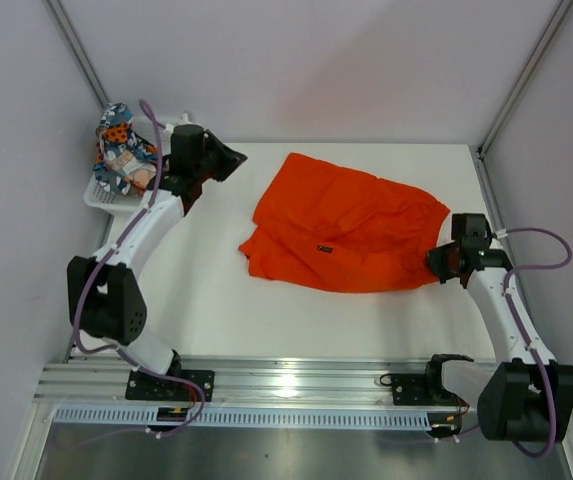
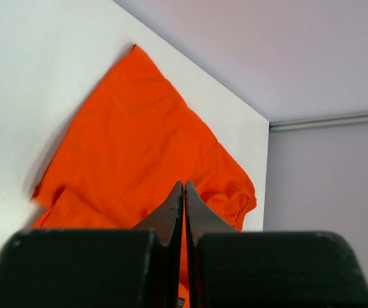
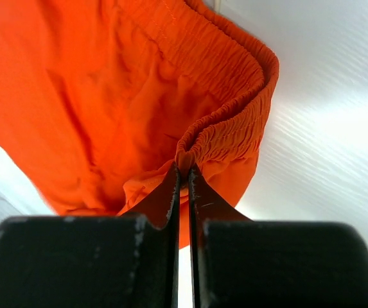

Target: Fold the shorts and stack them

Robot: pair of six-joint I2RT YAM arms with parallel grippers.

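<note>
Orange shorts [image 1: 336, 210] lie spread and loosely folded over the middle and right of the white table, with a dark label on the near part. My left gripper [image 1: 228, 163] is raised at the upper left, apart from the shorts; in the left wrist view its fingers [image 2: 169, 218] are shut with nothing between them. My right gripper [image 1: 436, 262] is at the shorts' right end. In the right wrist view it [image 3: 184, 176] is shut on a bunched ribbed edge of the orange shorts [image 3: 126, 96].
A white basket [image 1: 103, 200] holding patterned cloth [image 1: 124, 150] sits at the back left, partly behind my left arm. Bare table [image 1: 196, 300] shows at the left and front. Walls bound the table at the back and sides.
</note>
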